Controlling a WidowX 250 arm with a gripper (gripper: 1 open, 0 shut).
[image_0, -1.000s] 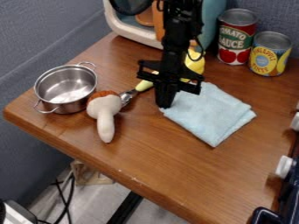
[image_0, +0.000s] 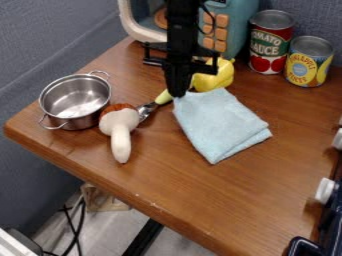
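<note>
My black gripper (image_0: 178, 82) hangs over the back middle of the wooden table, just above the upper left corner of a light blue folded cloth (image_0: 221, 126); whether it is open or shut is hard to see. A yellow object (image_0: 218, 75) is partly hidden behind it. A utensil with a pale yellow handle (image_0: 162, 99) lies left of the cloth, near a white mushroom-like item (image_0: 119, 136) with an orange top.
A steel pot (image_0: 75, 100) sits at the left edge. Two cans, tomato sauce (image_0: 270, 45) and a yellow one (image_0: 309, 64), stand at the back right, beside a teal toy (image_0: 231, 25). The front right table (image_0: 227, 200) is clear.
My gripper has moved back and left, up the table. The cloth has shifted slightly left, with its upper part lying differently.
</note>
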